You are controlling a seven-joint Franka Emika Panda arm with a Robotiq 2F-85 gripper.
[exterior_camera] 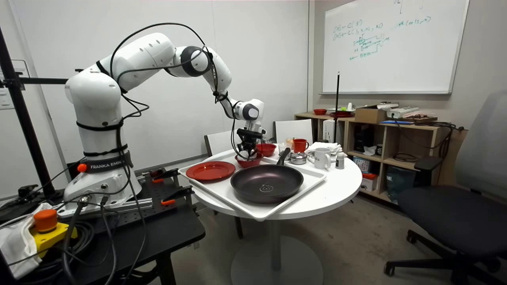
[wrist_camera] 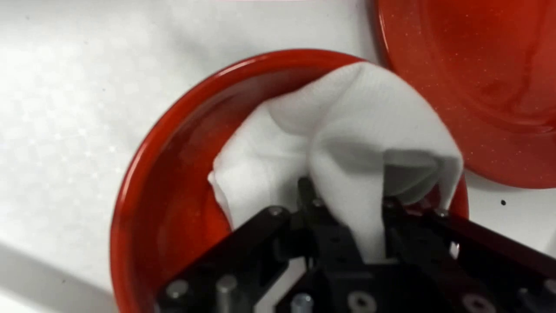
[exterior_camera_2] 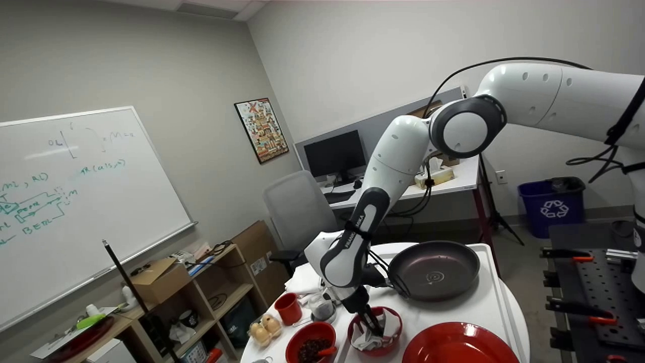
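A white cloth (wrist_camera: 281, 151) lies bunched inside a red bowl (wrist_camera: 138, 219), part of it draped over the rim on the plate's side. My gripper is shut on a fold of this cloth, which runs down between the black fingers. In exterior view 2 the gripper (exterior_camera_2: 376, 329) reaches down into the bowl (exterior_camera_2: 394, 346), with the white cloth (exterior_camera_2: 363, 338) around its fingertips. From exterior view 1 the bowl (exterior_camera: 248, 162) sits at the tray's back, and the arm hides most of its inside.
The bowl shares a white tray (exterior_camera: 223, 197) with a red plate (exterior_camera: 210, 171) and a dark frying pan (exterior_camera: 266, 184). Beyond the tray stand a second red bowl (exterior_camera_2: 299, 351) with dark contents, a red mug (exterior_camera_2: 288, 308), a white mug (exterior_camera: 323, 158) and several eggs (exterior_camera_2: 266, 329).
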